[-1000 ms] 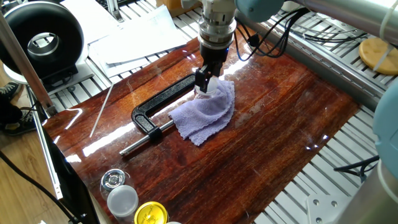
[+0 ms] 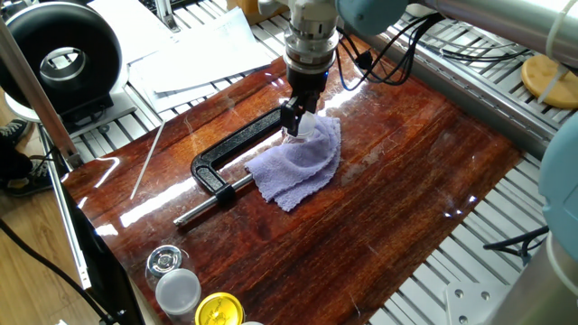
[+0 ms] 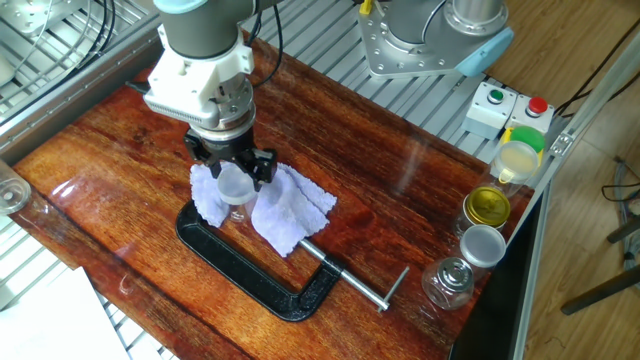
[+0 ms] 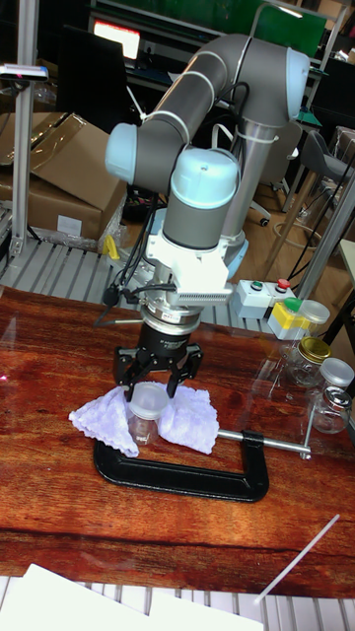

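Note:
A clear jar with a frosted white lid (image 3: pixel 236 184) stands upright on the table, with a lilac cloth (image 3: pixel 290 208) bunched around and behind it. My gripper (image 4: pixel 151 387) points down over the jar. Its dark fingers (image 4: pixel 190 365) are spread apart, one to each side of the lid in the third exterior view. Whether they press on the lid or stand clear of it cannot be made out. In the first exterior view the gripper and cloth hide most of the jar (image 2: pixel 293 137).
A black C-clamp (image 3: pixel 240 277) lies right beside the jar and cloth, its steel screw (image 3: pixel 350 281) reaching towards several lidded jars, including a gold-lidded one (image 3: pixel 488 206), at the table's end. In the first exterior view, the wooden tabletop (image 2: pixel 406 171) right of the cloth is bare.
Over the last second my gripper has shifted slightly to the left in the first exterior view. The cloth and clamp look unmoved.

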